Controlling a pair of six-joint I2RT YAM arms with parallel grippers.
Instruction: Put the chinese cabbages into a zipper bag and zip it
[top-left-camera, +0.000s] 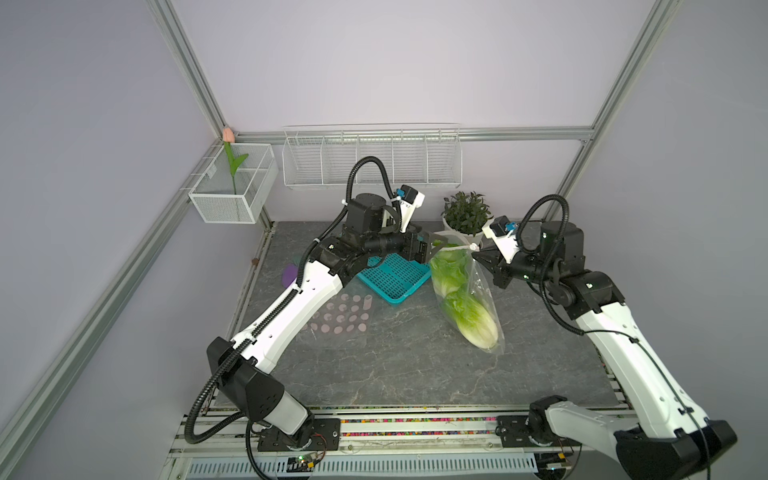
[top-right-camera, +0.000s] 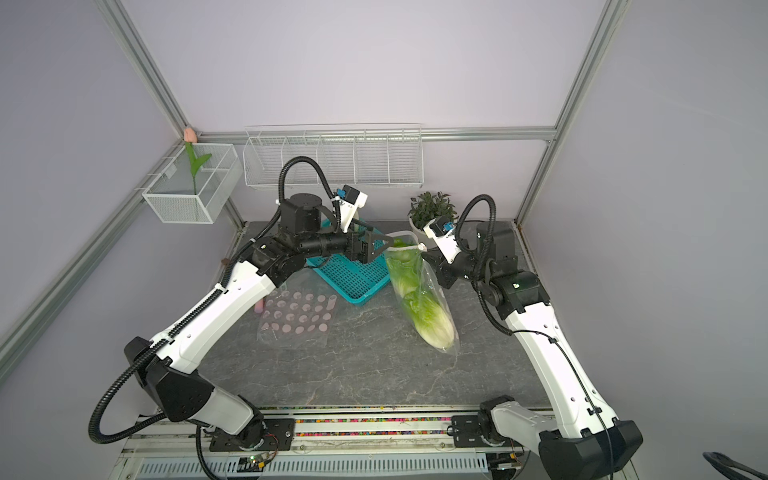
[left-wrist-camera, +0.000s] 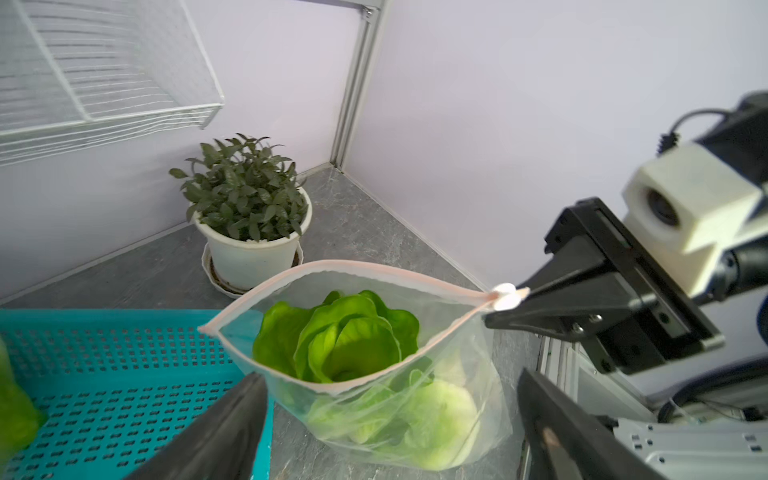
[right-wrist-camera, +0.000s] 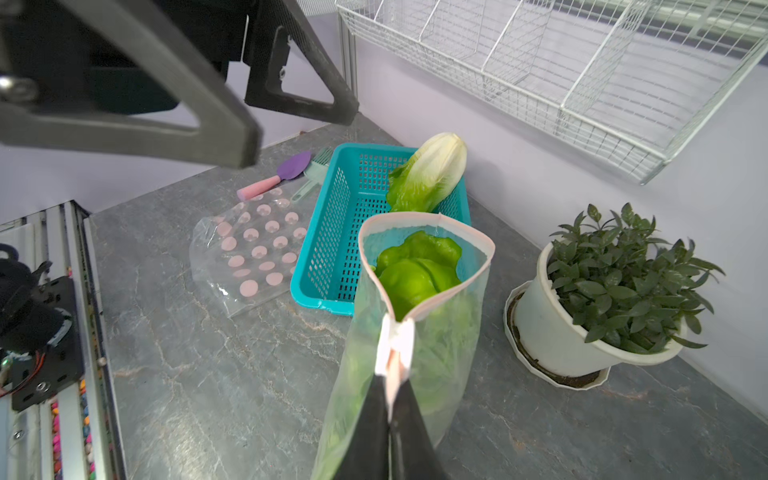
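A clear zipper bag (top-left-camera: 488, 336) with a pale zip band holds Chinese cabbages (top-left-camera: 472, 320) and hangs from my right gripper, which is shut on the zip end at the bag's mouth. The mouth gapes, showing green leaves (left-wrist-camera: 344, 344). My left gripper stands open beside the bag's other corner (left-wrist-camera: 212, 328), apparently apart from it. Another cabbage (right-wrist-camera: 428, 164) lies in the turquoise basket (right-wrist-camera: 324, 240) behind.
A potted plant (left-wrist-camera: 248, 256) stands at the back right. A dotted mat (right-wrist-camera: 248, 264), a purple spatula (right-wrist-camera: 292, 166) and a comb-like tool lie left of the basket. Wire racks (top-left-camera: 372, 160) hang on the back wall. The front table is clear.
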